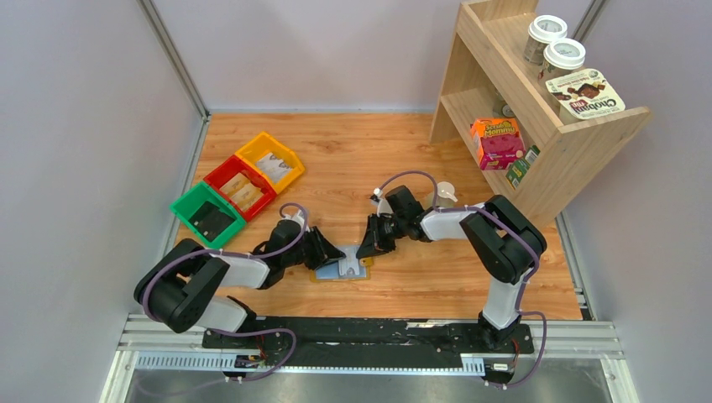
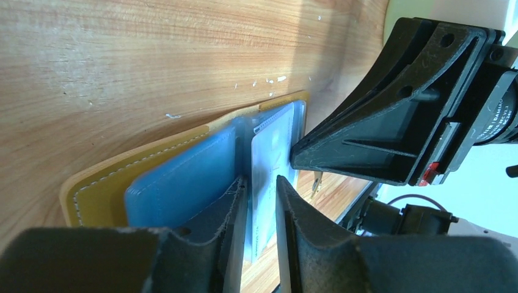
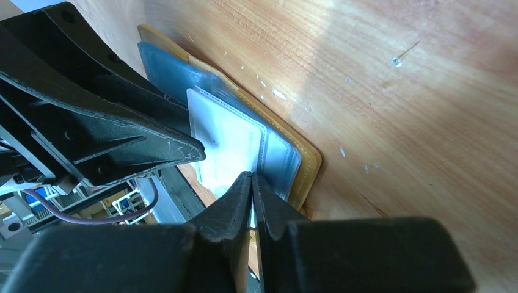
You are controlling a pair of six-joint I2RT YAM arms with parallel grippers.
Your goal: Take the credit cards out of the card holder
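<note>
The tan-edged card holder [image 1: 317,277] lies unfolded on the table with blue-tinted clear sleeves. A whitish card sits in a sleeve and, in the left wrist view, that pale leaf [image 2: 272,165] stands tilted up from the holder. Reaching in from the left, my left gripper is partly open, its fingertips on either side of the leaf's near edge. From the other side my right gripper is shut on the holder's sleeve edge; how much lies between its fingers is hidden.
Green, red and yellow bins [image 1: 225,191] stand at the back left. A pale cup [image 1: 445,195] is behind the right arm, and the wooden shelf [image 1: 537,109] with groceries fills the back right. Bare table lies behind the holder.
</note>
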